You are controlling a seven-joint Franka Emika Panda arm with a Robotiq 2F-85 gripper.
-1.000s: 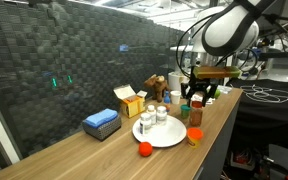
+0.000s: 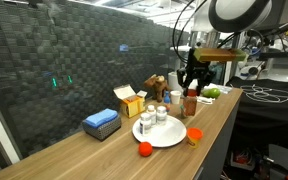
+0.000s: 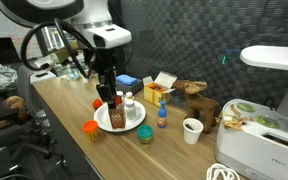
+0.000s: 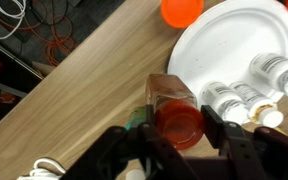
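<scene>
A brown bottle with an orange-red cap [image 4: 180,125] is held upright between the fingers of my gripper, which is shut on its top. In exterior view 1 the bottle [image 2: 190,104] hangs below my gripper [image 2: 191,90], beside the right side of the white plate [image 2: 170,141]. In exterior view 2 the bottle [image 3: 117,118] appears in front of the plate, partly covering it. Several white bottles [image 2: 152,114] stand on that plate.
Close to the bottle stands an orange cup [image 3: 91,129]. A red ball [image 2: 145,149] is at the plate's edge. Also around are a green jar [image 3: 145,133], a blue bottle [image 3: 162,114], a white mug [image 3: 192,130], a toy moose [image 3: 199,102] and a yellow box [image 2: 130,101]. The front left tabletop is clear.
My gripper has risen and shifted slightly left in exterior view 1, and the brown bottle has come up with it from its place behind the orange cup.
</scene>
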